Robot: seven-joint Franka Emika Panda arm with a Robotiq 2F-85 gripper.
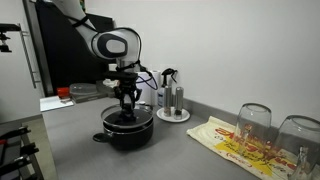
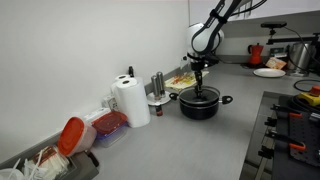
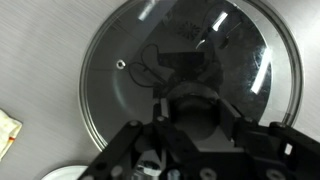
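Observation:
A glass lid (image 3: pixel 125 85) with a steel rim and a small vent hole fills most of the wrist view. My gripper (image 1: pixel 128 98) is shut on the lid's dark round knob (image 3: pixel 194 118), one finger on either side. Beneath it is a black pot (image 1: pixel 125 135) with side handles, standing on the table. The lid lies over the pot's mouth, at about rim height; whether its edge is fully seated all round I cannot tell. From the other side, the pot (image 2: pixel 200 108) also appears covered by the lid.
Bottles and shakers (image 1: pixel 178 100) stand on a white plate behind the pot. Glass jars (image 1: pixel 254 122) and a yellow patterned cloth (image 1: pixel 228 142) lie toward the right. A paper towel roll (image 2: pixel 132 103) stands near the wall. The grey table in front of the pot is bare.

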